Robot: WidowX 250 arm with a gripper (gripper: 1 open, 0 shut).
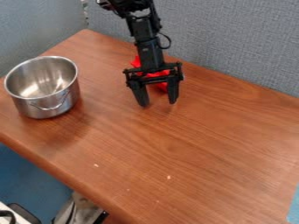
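My black gripper [158, 98] is low over the wooden table, near its back middle, with its two fingers pointing down and apart. A red object [138, 64] sits just behind it, mostly hidden by the gripper and arm; its shape is not clear. Nothing shows between the fingertips, and the gripper stands open.
A steel pot [42, 87] stands at the left edge of the table. The front and right of the table are clear. A grey padded wall borders the back.
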